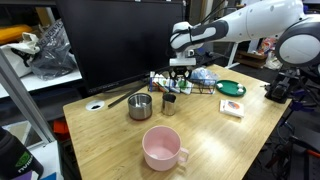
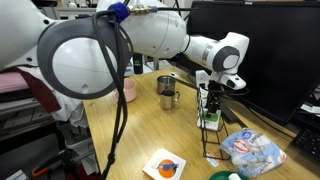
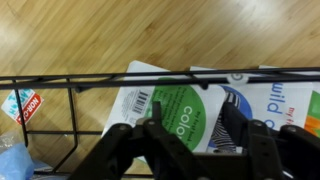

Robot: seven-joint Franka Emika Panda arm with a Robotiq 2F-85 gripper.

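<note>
My gripper hangs over a black wire rack (image 3: 165, 76), with its two dark fingers apart and pointing down in the wrist view. Between and beyond the fingers I see a card with a green circle (image 3: 178, 112) and the print "color"; it looks like background under the rack's wires, not something gripped. Exterior view 2 has the gripper (image 2: 213, 97) at the rack (image 2: 222, 135), just above a green-and-white item (image 2: 209, 118). The fingertips are too small there to tell whether they touch it.
A pink mug (image 1: 163, 148), a metal pot (image 1: 140, 106) and a metal cup (image 1: 169, 104) stand on the wooden table. Beside the rack lie a plastic bag (image 2: 250, 152), a green plate (image 1: 231, 88) and a white card (image 1: 231, 108). The table's front middle has the pink mug on it.
</note>
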